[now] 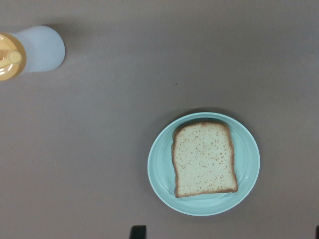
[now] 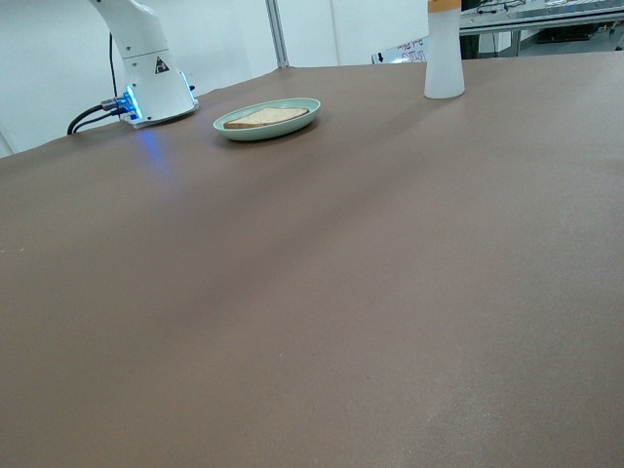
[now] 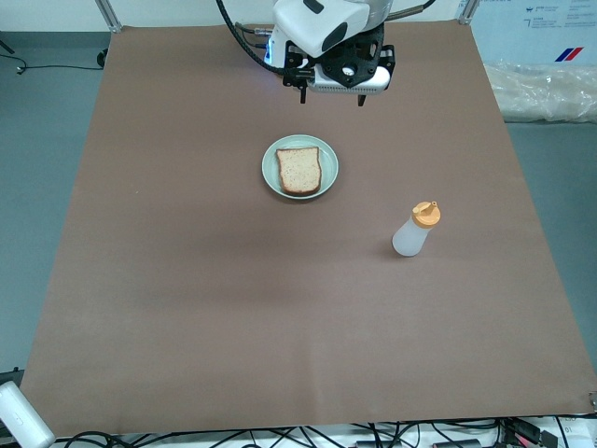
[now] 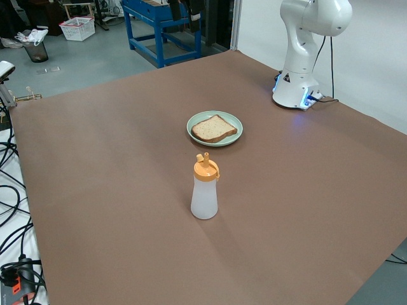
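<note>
A slice of bread [image 3: 298,170] [image 4: 213,129] [image 1: 203,158] lies flat on a pale green plate [image 3: 326,185] [image 2: 224,127] [image 1: 164,189]. A squeeze bottle [image 3: 410,238] [image 2: 444,58] [image 4: 204,196] [image 1: 40,48] with an orange spouted cap stands upright apart from the plate. My gripper [image 3: 332,98] hangs at the top of the left camera view, above the far part of the table. In the wrist view its two dark fingertips show at the bottom edge, wide apart and open, with the plate below and nothing between them.
The brown table [image 3: 233,308] [image 4: 127,229] is otherwise clear. White panels stand behind the arm's base [image 4: 296,89]. Cables and hardware lie along one table edge, outside the surface.
</note>
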